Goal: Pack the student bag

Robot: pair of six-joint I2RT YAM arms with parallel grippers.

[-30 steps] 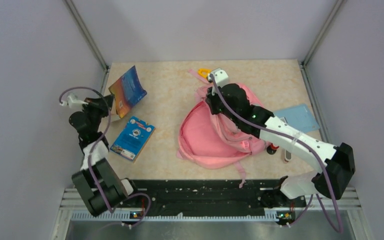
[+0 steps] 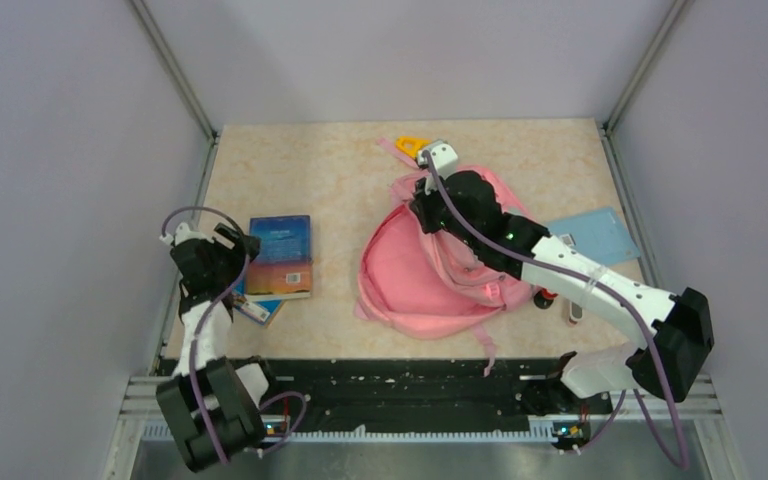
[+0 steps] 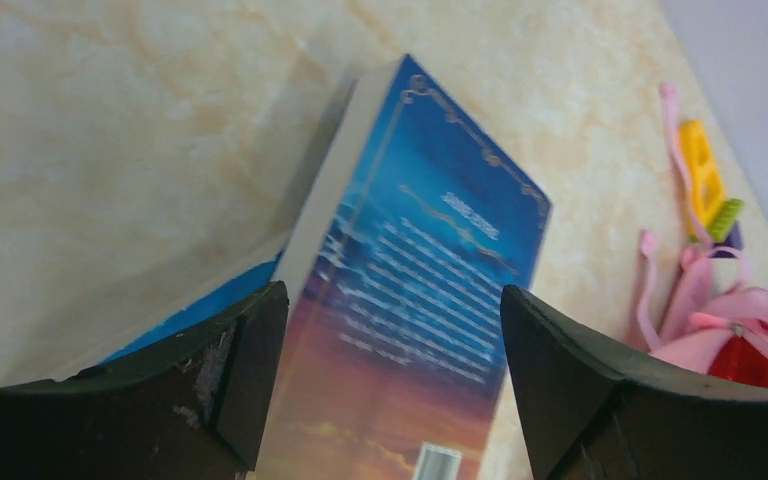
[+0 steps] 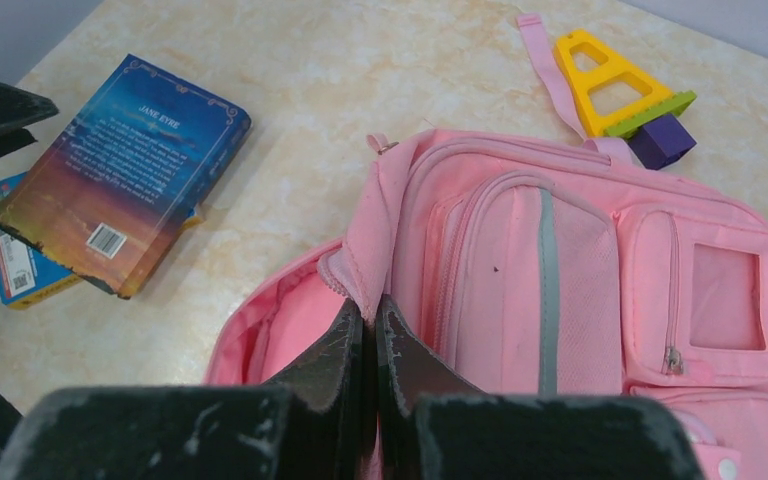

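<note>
The thick Jane Eyre book [image 2: 280, 240] lies flat on the left of the table, over a second blue book [image 2: 259, 309] that peeks out at its lower left edge. My left gripper [image 2: 248, 240] is open at the book's left side; in the left wrist view the thick book [image 3: 410, 250] shows between and beyond the spread fingers, not gripped. The pink bag [image 2: 410, 280] lies in the middle with its main compartment gaping. My right gripper is shut on the edge of the bag's pink opening flap [image 4: 372, 235], whose fabric enters between the fingertips.
A yellow, green and purple toy [image 4: 615, 85] rests behind the bag. To the bag's right are a light blue folder [image 2: 595, 237], a dark red-topped item [image 2: 544, 298] and a small whitish item [image 2: 575, 312]. Bare table separates the books from the bag.
A second ago my left gripper held the thick book tilted up at the back left. The book now lies flat on the blue one, and the gripper has let go. The right arm stayed still.
</note>
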